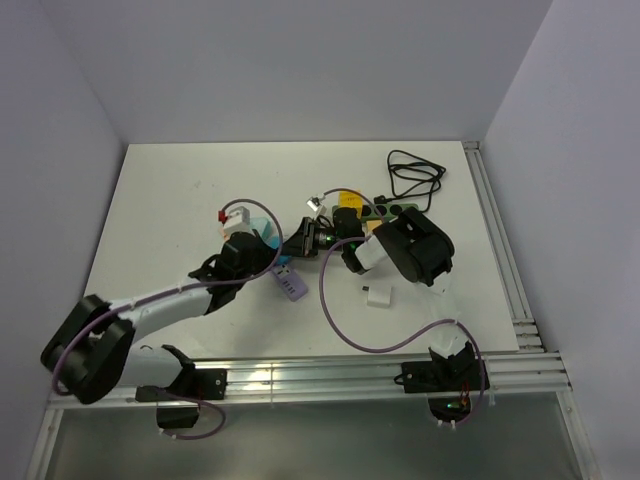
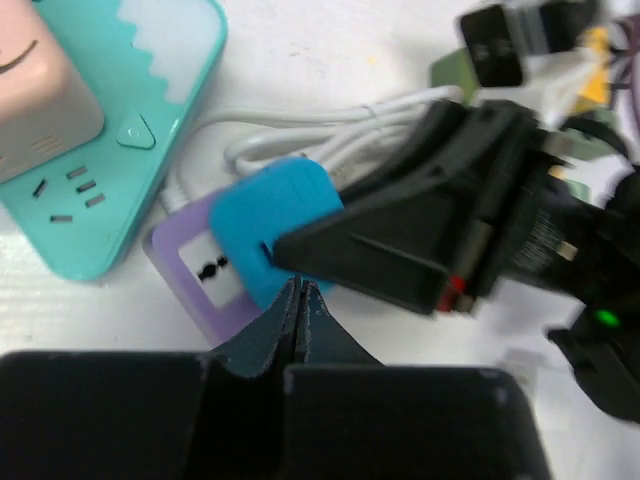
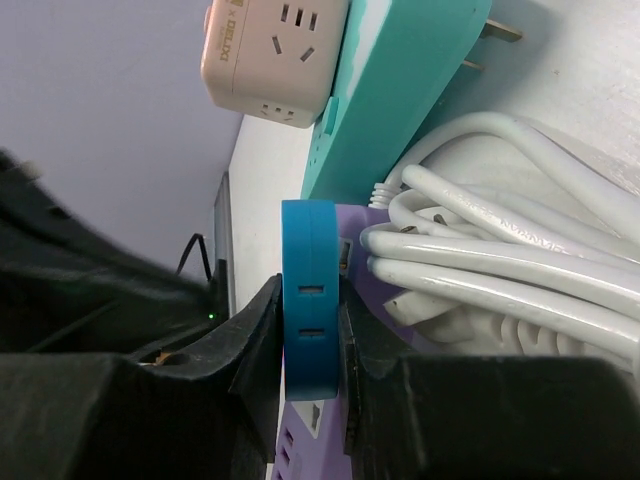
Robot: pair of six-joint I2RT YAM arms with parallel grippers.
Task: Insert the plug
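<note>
A blue plug [image 3: 311, 300] [image 2: 272, 208] is held in my right gripper, shut on it, over the purple power strip [image 2: 184, 262] [image 1: 293, 283] with its white coiled cable [image 3: 515, 270]. In the left wrist view, my left gripper is shut, its fingertips just in front of the blue plug and purple strip, nothing visible between them. Whether the plug's prongs are in the sockets is hidden.
A teal power strip [image 2: 110, 170] and a pink socket block [image 3: 272, 55] lie beside the purple strip. A white block [image 1: 378, 296], yellow and dark green items and a black cable [image 1: 415, 175] occupy the right side. The table's left part is clear.
</note>
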